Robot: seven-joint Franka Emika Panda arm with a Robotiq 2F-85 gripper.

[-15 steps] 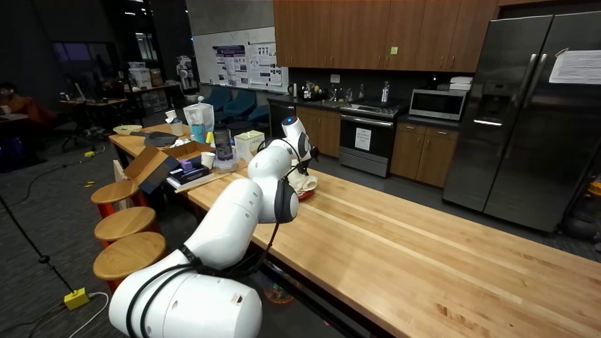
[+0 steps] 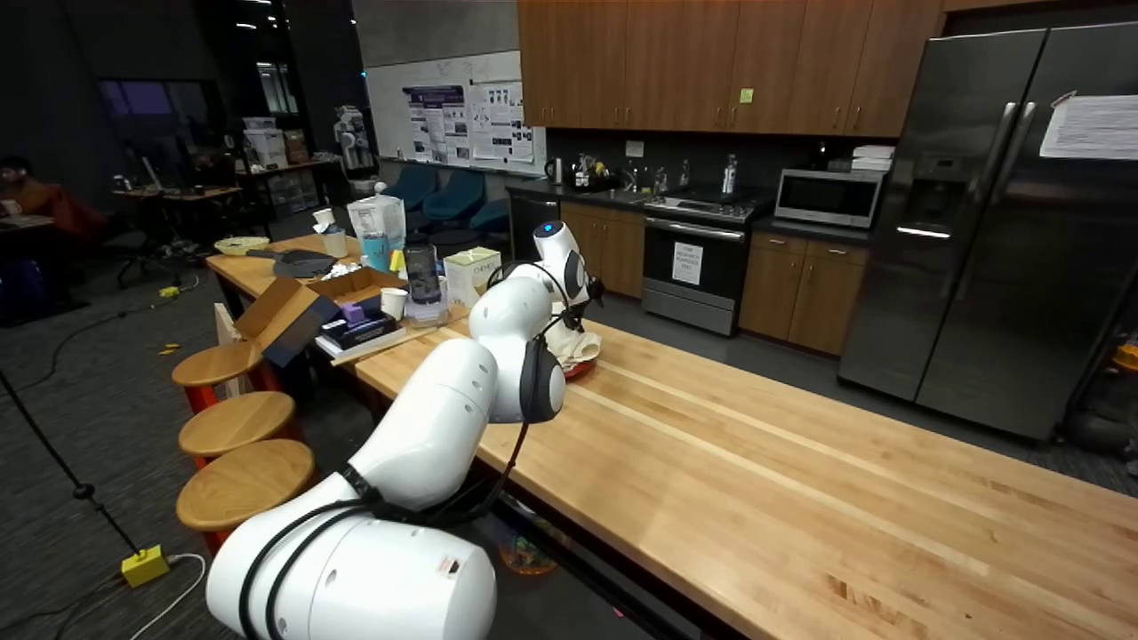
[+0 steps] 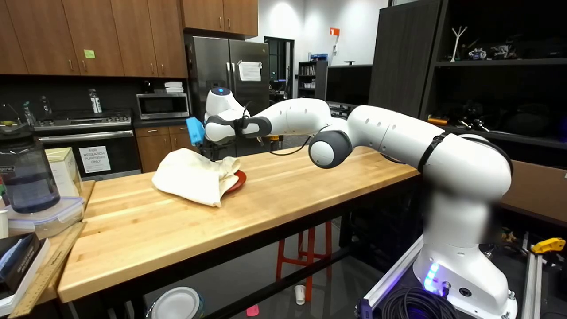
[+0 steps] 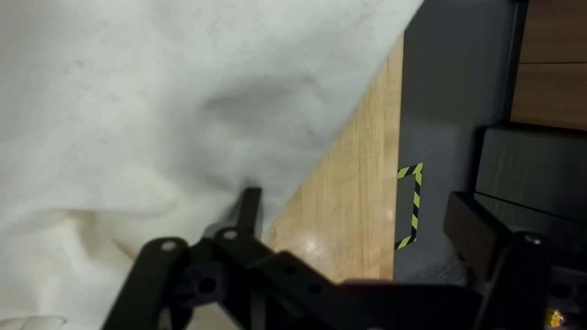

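A cream cloth [image 3: 186, 175] lies in a heap on the wooden table, partly over a red plate [image 3: 237, 182] whose rim shows at one side. In the wrist view the cloth [image 4: 165, 110] fills the left and top, with small folds near the bottom left. My gripper stands wide open above the table edge, with no object held between its fingers. One finger [image 4: 250, 211] is over the cloth, and whether it touches is unclear. The other finger [image 4: 473, 233] is out past the table's edge. In both exterior views the fingertips are mostly hidden.
A clear jar [image 3: 26, 175], a lidded plastic box [image 3: 53, 212] and a ruler [image 3: 50, 271] occupy one end of the table. An open cardboard box [image 2: 283, 315] stands there too. Toward the fridge [image 2: 960, 213] the tabletop [image 2: 800, 459] is bare.
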